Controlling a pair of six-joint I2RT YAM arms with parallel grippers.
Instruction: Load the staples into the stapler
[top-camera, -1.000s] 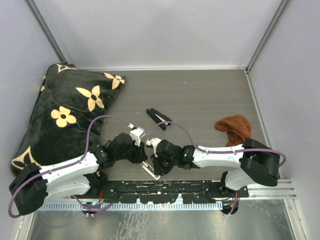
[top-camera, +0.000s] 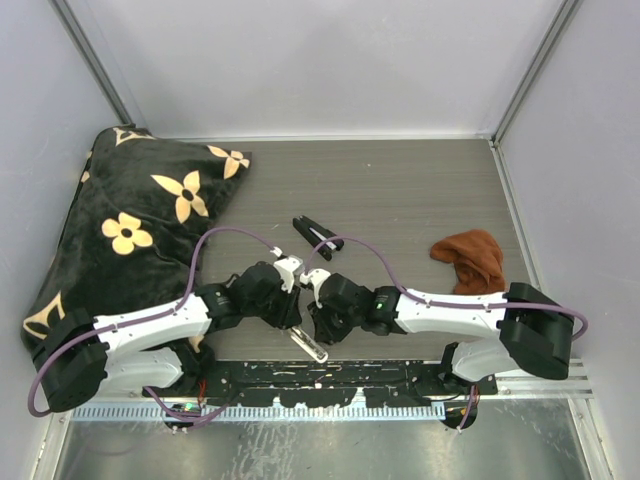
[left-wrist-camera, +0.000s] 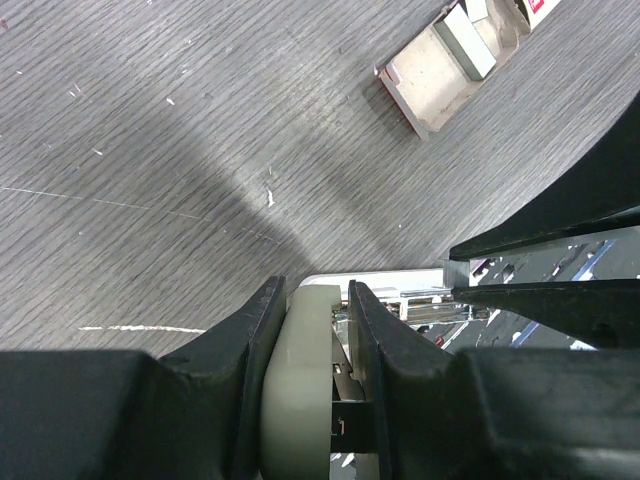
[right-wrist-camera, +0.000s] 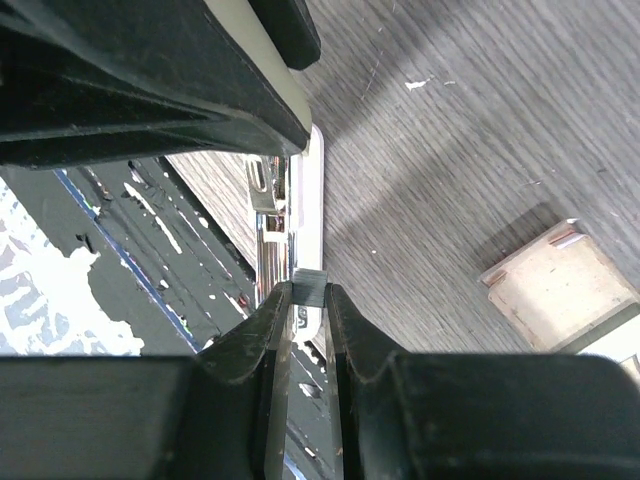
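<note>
In the left wrist view my left gripper is shut on the cream body (left-wrist-camera: 300, 385) of the stapler. The stapler's white base (top-camera: 308, 346) points toward the table's front edge, and its metal channel (right-wrist-camera: 272, 250) shows in the right wrist view. Between the fingertips of my right gripper is a small grey staple strip (right-wrist-camera: 309, 285), touching both tips. This strip sits over the front end of the channel and white base. Whether it rests in the channel cannot be told.
An opened staple box (left-wrist-camera: 440, 75) with grey staple strips lies on the table near the grippers. A black two-armed object (top-camera: 318, 238) lies farther back, with a brown cloth (top-camera: 472, 258) at right and a dark flowered cushion (top-camera: 130, 210) at left. The back table is otherwise clear.
Both arms have shifted slightly to the right, and the stapler has slid a little with my left gripper toward the front right. The grippers stay close together.
</note>
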